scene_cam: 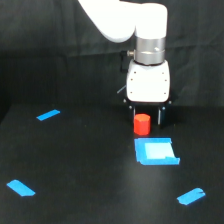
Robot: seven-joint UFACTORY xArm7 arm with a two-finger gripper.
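A small red block [142, 125] stands on the dark table, right of the middle. Directly over it, my gripper [145, 114] points downward at the end of the white and grey arm. Its dark fingers are spread to the left and right of the block, so the gripper looks open. The fingertips are hard to make out against the black background; whether they touch the block cannot be told. Just in front of the block lies a shallow blue tray [140, 152] with a white inside.
Blue tape strips lie on the table at the back left [48, 115], the front left [20, 188] and the front right [191, 196]. The left and middle of the table are clear. A dark curtain hangs behind.
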